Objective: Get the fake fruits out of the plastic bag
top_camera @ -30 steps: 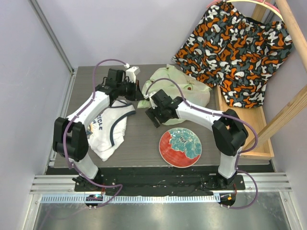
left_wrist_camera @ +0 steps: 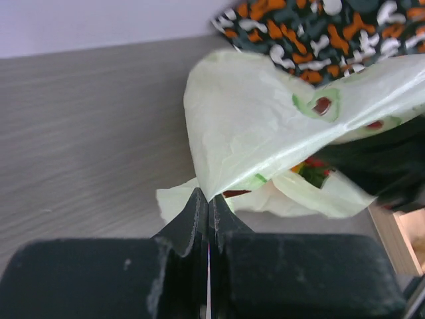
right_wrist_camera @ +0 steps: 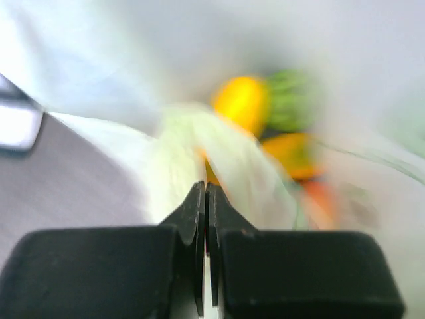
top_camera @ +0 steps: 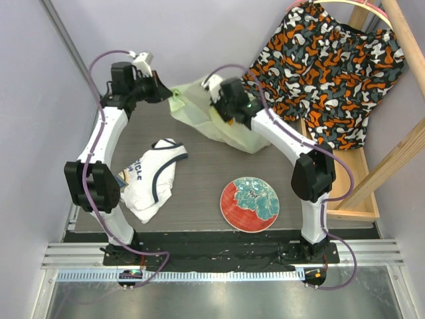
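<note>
The pale translucent plastic bag [top_camera: 199, 109] is stretched out between both arms at the back of the table. My left gripper is shut on its edge, which rises from between the fingertips in the left wrist view. In the right wrist view, blurred by motion, my right gripper is shut, with a fold of the bag at its tips. Beyond that fold, inside the bag, show a yellow fruit [right_wrist_camera: 240, 103], a green one [right_wrist_camera: 289, 100] and an orange piece [right_wrist_camera: 289, 153]. Most of the printed side is hidden.
A red plate with a green leaf pattern [top_camera: 250, 205] lies at the front of the table. A white cloth [top_camera: 151, 179] is at left. Camouflage fabric [top_camera: 325, 73] hangs over a wooden frame [top_camera: 362, 189] at right.
The left gripper has moved left and back, pulling the bag's edge out with it. The right gripper has moved back from the front of the bag, and the bag is now lifted and stretched.
</note>
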